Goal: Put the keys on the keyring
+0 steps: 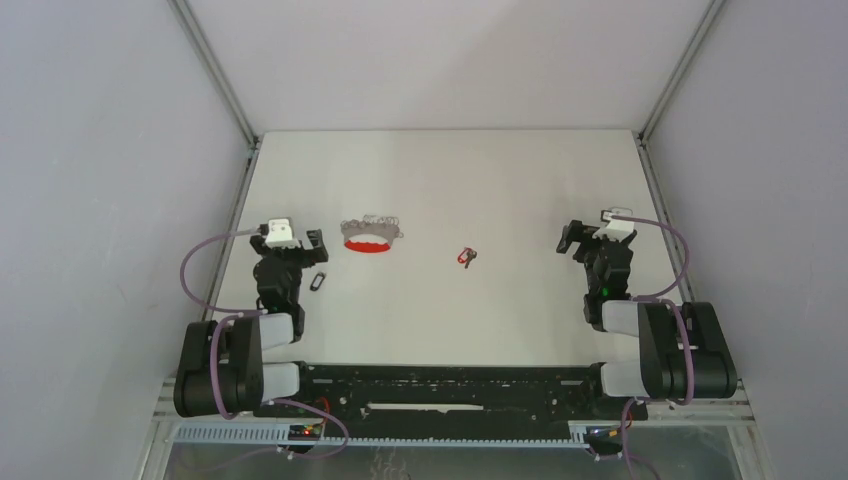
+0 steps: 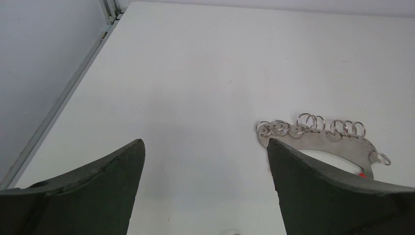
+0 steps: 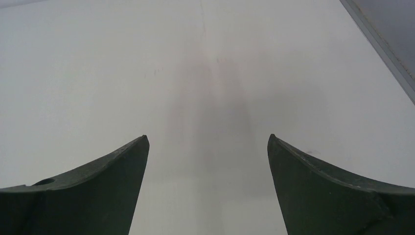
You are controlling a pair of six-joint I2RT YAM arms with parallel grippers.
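Observation:
Near the middle of the table, a small set of keys lies beside a red piece; whether they are linked is too small to tell. Left of them is a flat grey metal holder with a red grip. Several loose rings line its far edge, clearer in the left wrist view on the metal plate. My left gripper is open and empty, left of the holder. Far to the right, my right gripper also stands open, with only bare table between its fingers.
A small dark-and-white object lies close to the left gripper, on its near side. Otherwise the white table is bare, with wide free room at the back and right. Grey walls flank both sides.

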